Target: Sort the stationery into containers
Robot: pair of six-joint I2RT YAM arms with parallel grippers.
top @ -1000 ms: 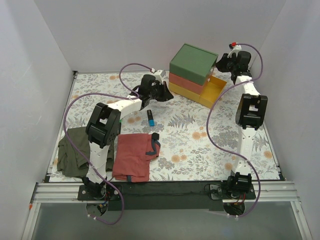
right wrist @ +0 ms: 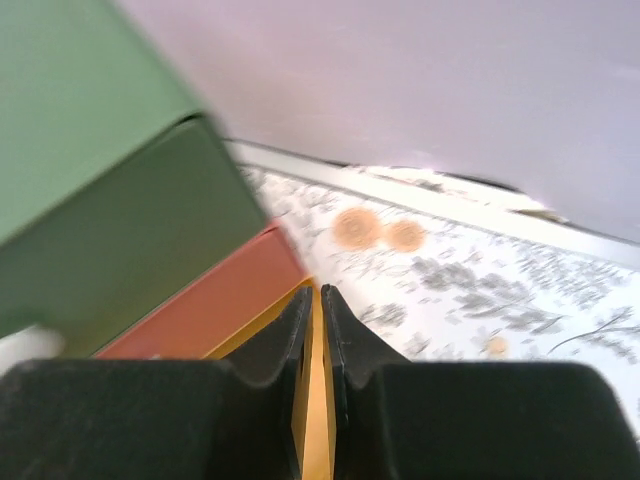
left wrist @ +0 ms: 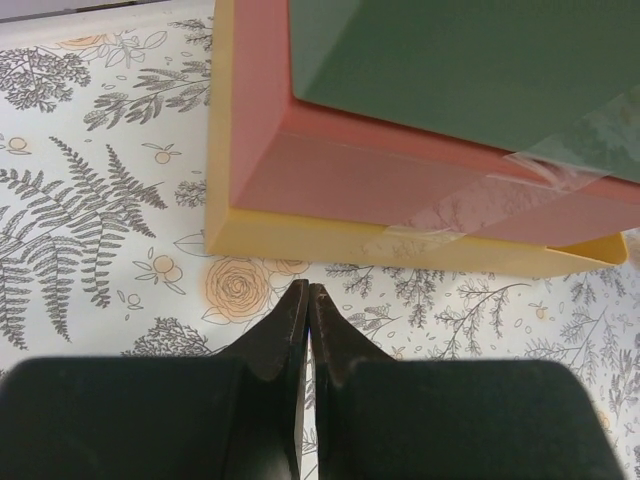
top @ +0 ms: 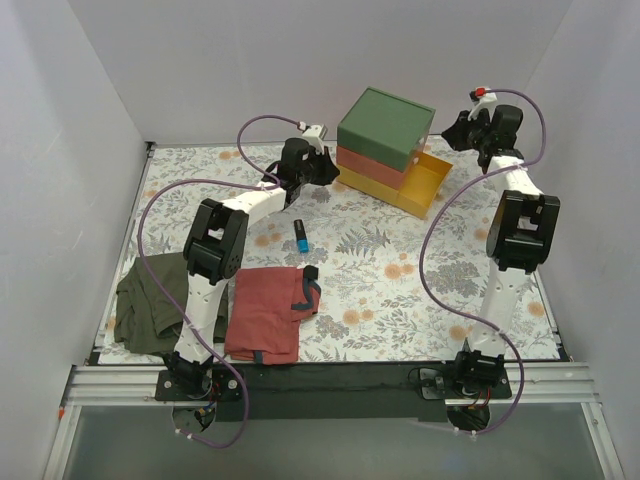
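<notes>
A stack of boxes stands at the back: a green box [top: 385, 120], a red box [top: 372, 170] under it, and a yellow tray [top: 428, 185] at the bottom, its open part jutting out to the right. Left of the stack, my left gripper [top: 332, 168] is shut, with nothing between its fingertips in the left wrist view. My right gripper [top: 453, 134] is at the back right, just beyond the stack. Its fingers [right wrist: 300, 340] are nearly together, and the yellow of the tray shows between them. A black item with a blue end [top: 301, 236] lies mid-table.
A red pouch [top: 262, 310] with dark trim lies at the front left, beside a dark green cloth bag [top: 150, 310]. The floral tablecloth [top: 390, 310] is bare across the front right. Walls rise close behind and to the right.
My right gripper has moved to the right, away from the stack's back corner. The left gripper has shifted only slightly. Boxes, pouch and the black item stay where they were.
</notes>
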